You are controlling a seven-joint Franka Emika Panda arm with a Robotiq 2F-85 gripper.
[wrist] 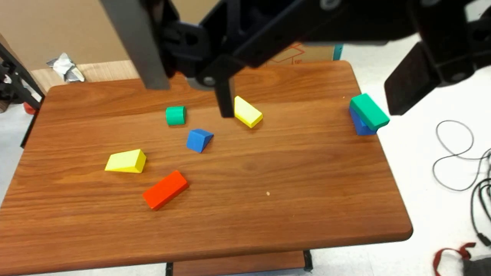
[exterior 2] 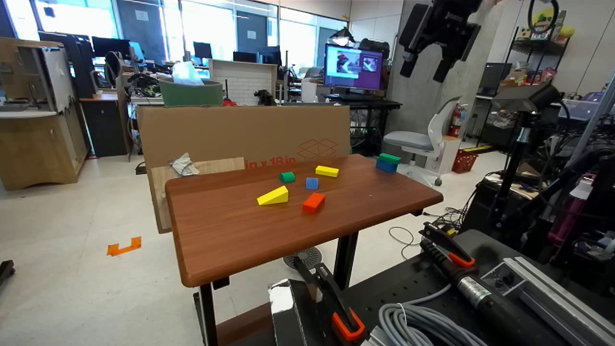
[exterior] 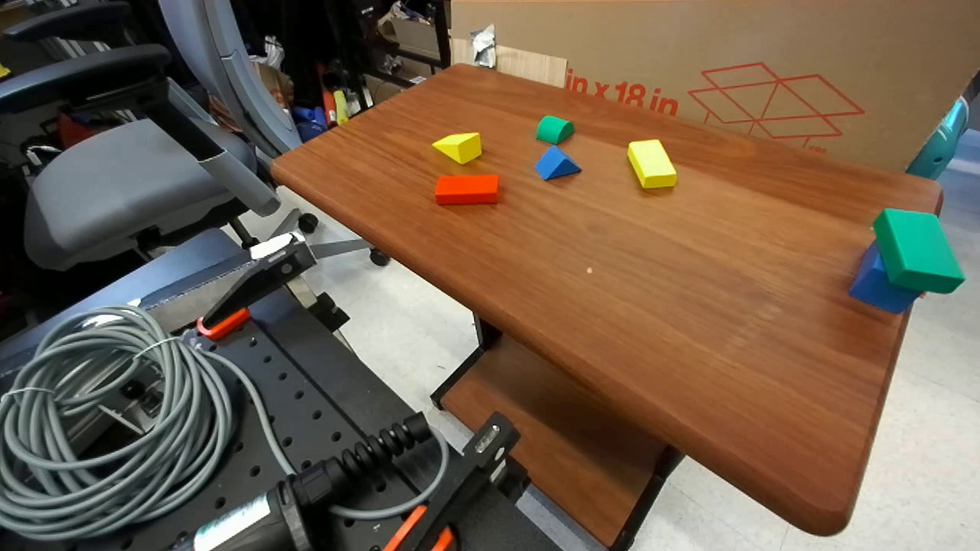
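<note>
High above the table, my gripper (exterior 2: 425, 70) stands open in exterior view 2, its fingers apart and empty. Toward the table's right end a green block (exterior: 919, 249) rests on top of a blue block (exterior: 879, 283). The other blocks lie apart from one another: a red block (exterior: 466, 189), a yellow wedge (exterior: 459, 147), a green half-round (exterior: 553, 129), a blue triangular prism (exterior: 556, 164) and a yellow block (exterior: 652, 164). In the wrist view one dark finger (wrist: 225, 96) partly covers the yellow block (wrist: 248, 113).
The brown table (exterior: 661, 330) is bare across its middle and front. A large cardboard sheet (exterior 2: 242, 127) stands along its back edge. A black cart (exterior: 303, 404) with a coiled grey cable (exterior: 197, 431) and clamps is beside it.
</note>
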